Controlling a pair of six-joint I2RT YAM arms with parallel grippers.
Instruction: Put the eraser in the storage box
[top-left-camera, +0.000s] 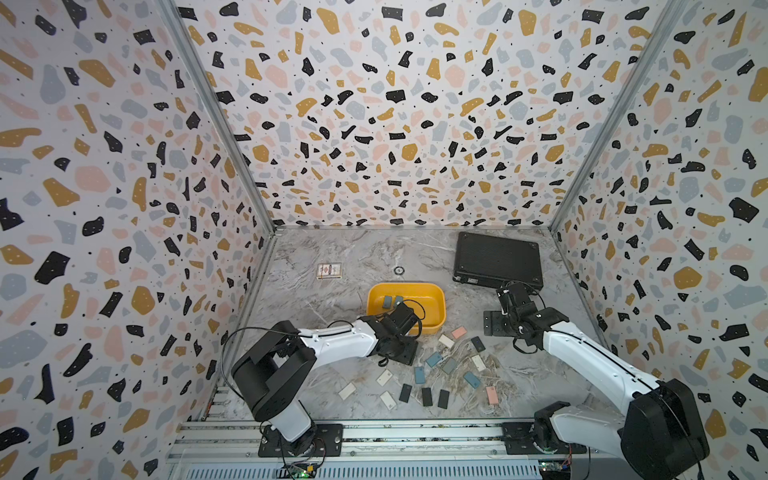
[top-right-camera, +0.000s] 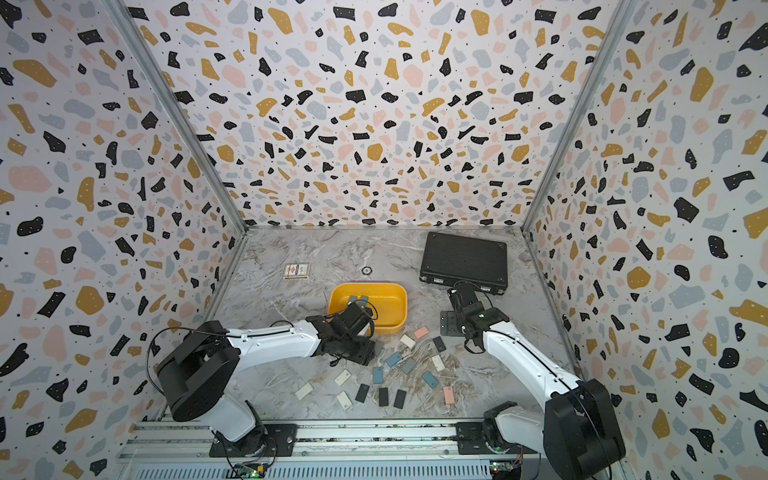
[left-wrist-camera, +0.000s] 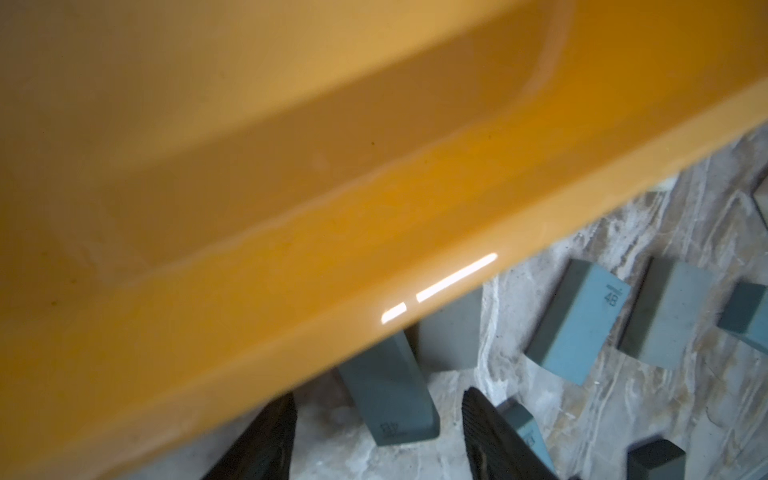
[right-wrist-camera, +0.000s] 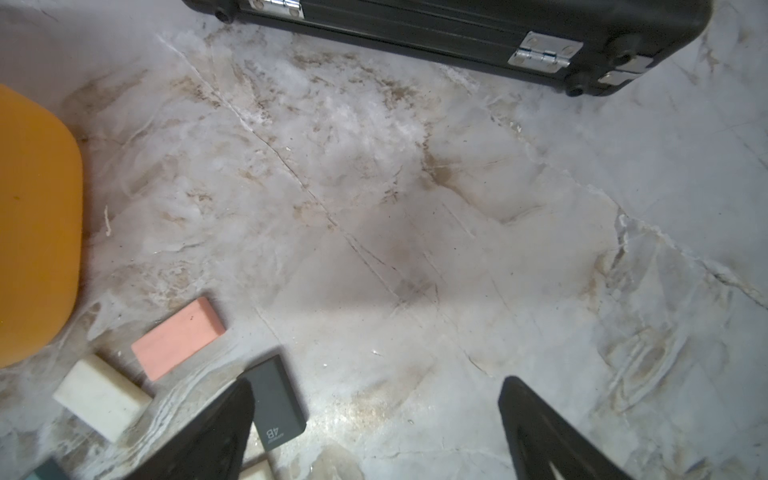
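The yellow storage box stands mid-table, with blue-grey erasers in its left part. Just in front of it, my left gripper hangs low over the table. In the left wrist view the box wall covers much of the picture. A blue-grey eraser appears between the open fingers, clear of both, its far end hidden by the rim. A grey eraser is right beside it. My right gripper stands open above bare table at the right, holding nothing.
Several loose erasers, among them a pink one and a black one, lie in front of the box. A black case is at the back right, a card pack at the back left. Table left of the box is mostly clear.
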